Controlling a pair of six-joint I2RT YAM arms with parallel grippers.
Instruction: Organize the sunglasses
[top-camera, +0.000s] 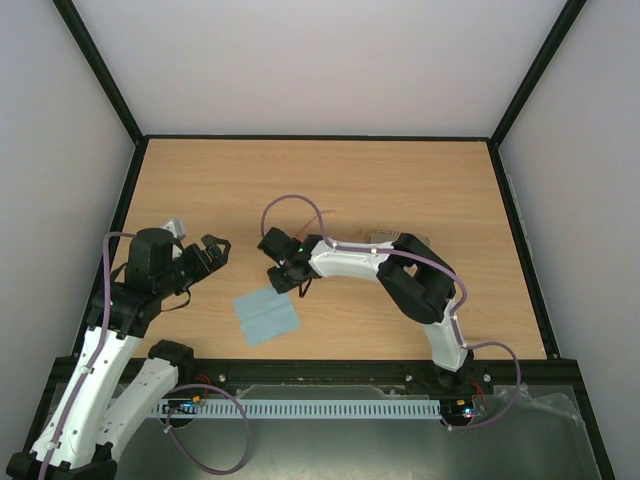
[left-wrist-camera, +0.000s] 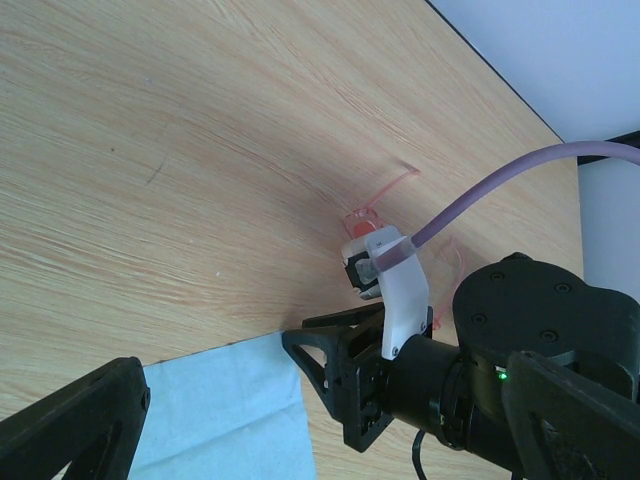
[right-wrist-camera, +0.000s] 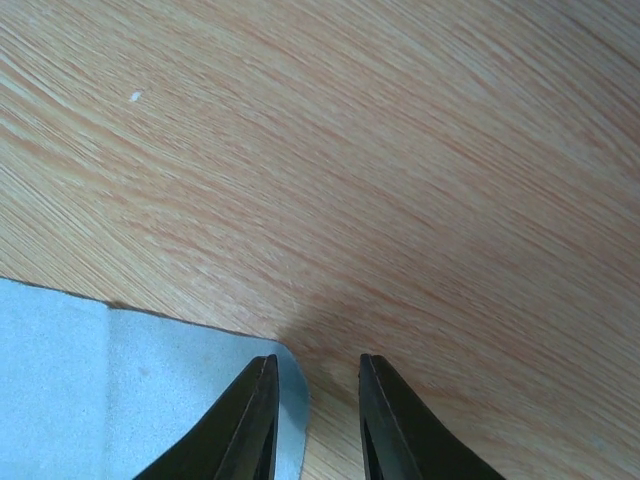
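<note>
A light blue cloth (top-camera: 265, 318) lies flat on the table, its top corner under my right gripper (top-camera: 275, 275). In the right wrist view, that gripper's two fingertips (right-wrist-camera: 368, 370) sit at the cloth's corner (right-wrist-camera: 200, 390), part open, one over the cloth and one over bare wood. Pink-framed sunglasses (left-wrist-camera: 385, 190) lie behind the right arm, mostly hidden by it in the top and left wrist views. My left gripper (top-camera: 220, 245) is open above the table's left side, nothing between its fingers.
The wooden table (top-camera: 200, 170) is clear at the back and far left. A small pale object (top-camera: 385, 236) lies partly hidden behind the right arm. Walls enclose the table's back and sides.
</note>
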